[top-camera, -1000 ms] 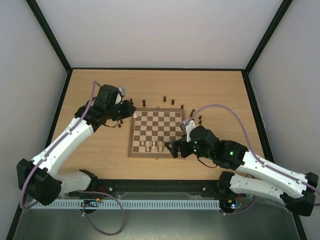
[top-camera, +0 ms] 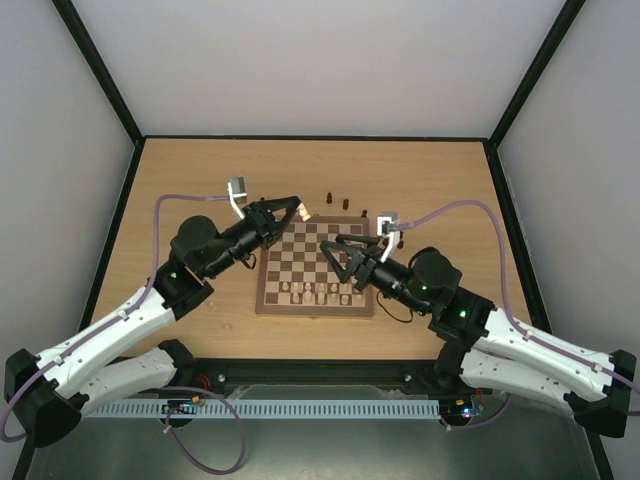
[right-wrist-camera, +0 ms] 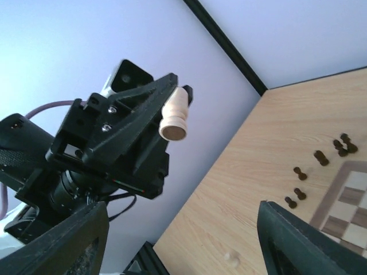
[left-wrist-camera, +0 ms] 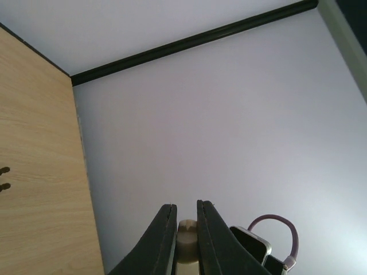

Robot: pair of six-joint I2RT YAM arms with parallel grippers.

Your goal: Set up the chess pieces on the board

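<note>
My left gripper [top-camera: 300, 207] is shut on a pale wooden chess piece [right-wrist-camera: 174, 114], held in the air over the board's far-left part. In the left wrist view the piece's rounded end [left-wrist-camera: 187, 240] shows between the fingers. My right gripper [top-camera: 333, 253] stands open above the board's right half, facing the left one, with nothing between its fingers. The chessboard [top-camera: 313, 312] lies on the table. Several pale pieces [top-camera: 308, 296] stand in its near rows; the arm partly covers the right end. The far rows I can see are bare.
Dark pieces [top-camera: 329, 198] lie on the table beyond the board, and more [right-wrist-camera: 321, 157] show in the right wrist view. A small pale piece [right-wrist-camera: 231, 256] lies on the table there. Back and side areas of the table are otherwise clear.
My left gripper has turned and moved right with the pale piece. The right gripper has moved up from the near rows and now faces it with its fingers apart.
</note>
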